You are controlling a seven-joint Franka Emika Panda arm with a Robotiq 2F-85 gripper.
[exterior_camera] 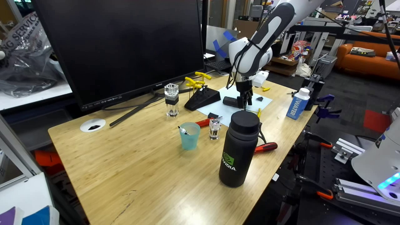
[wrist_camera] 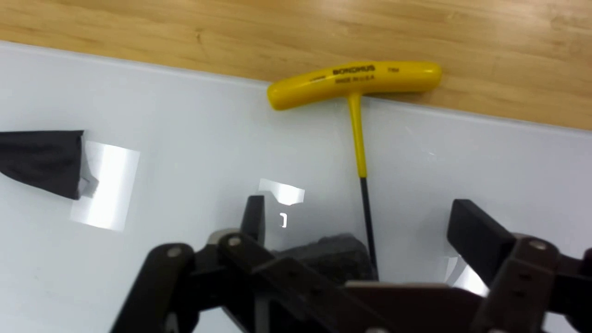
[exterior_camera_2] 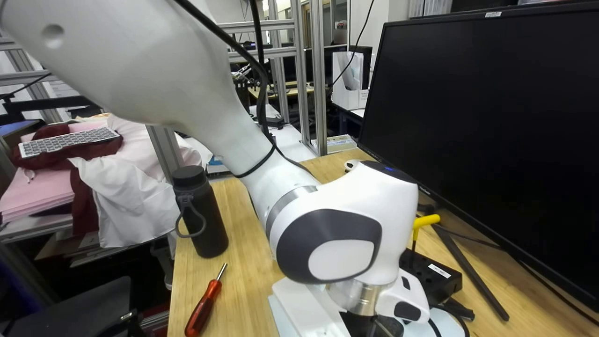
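A yellow T-handled hex key point(wrist_camera: 355, 83) lies on the pale mat point(wrist_camera: 166, 138) in the wrist view, its handle crossing the mat's edge onto bare wood. Its thin black shaft runs down between the widely parted fingers of my open gripper. A dark, blurred shape point(wrist_camera: 336, 255) shows low between the fingers; I cannot tell what it is. In exterior view 1 my gripper point(exterior_camera: 245, 101) points down close over the mat, with a dark rounded piece point(exterior_camera: 230, 101) at its left. Fingertip contact cannot be made out.
A black stand point(exterior_camera: 202, 98) with yellow-handled keys is left of the mat. A black bottle point(exterior_camera: 238, 150), clear blocks, a teal cup point(exterior_camera: 190, 135) and a red screwdriver point(exterior_camera: 266, 147) stand or lie nearer the front. A water carton point(exterior_camera: 298, 103) stands right. The front-left table is clear.
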